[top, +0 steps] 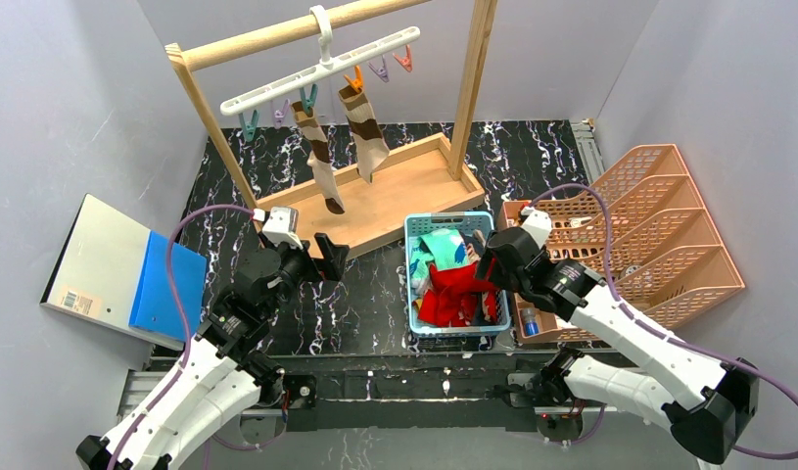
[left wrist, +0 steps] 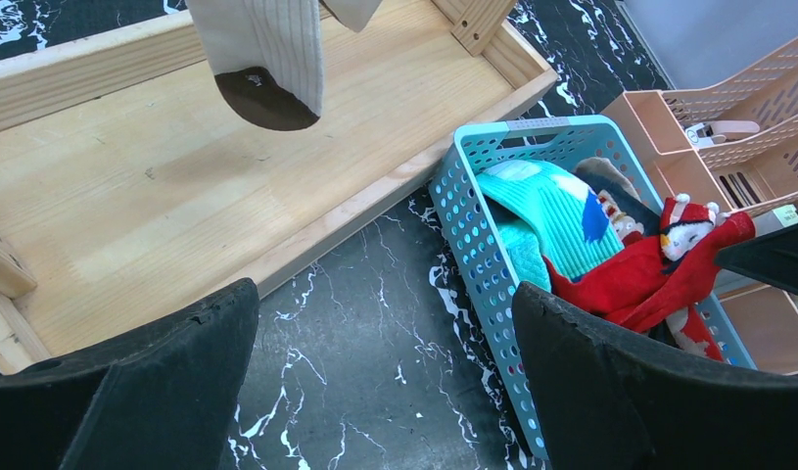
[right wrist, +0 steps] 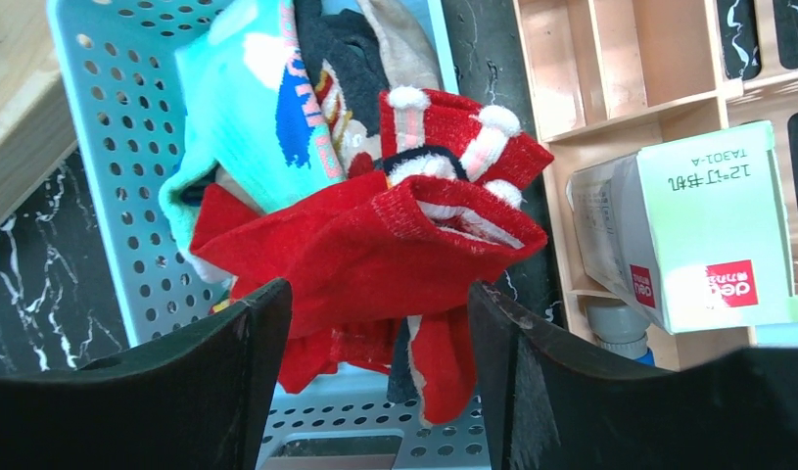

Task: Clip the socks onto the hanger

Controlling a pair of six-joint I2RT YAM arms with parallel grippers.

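Observation:
Two beige-and-brown socks, one under a teal clip and one under an orange clip, hang from the white hanger. A blue basket holds red socks, a turquoise sock and dark ones. My right gripper hangs over the red socks, fingers apart, nothing visibly held. My left gripper stands open left of the basket, below the hanging socks.
A wooden tray lies under the hanger. An orange organiser with a green box is right of the basket. A folder stands at left.

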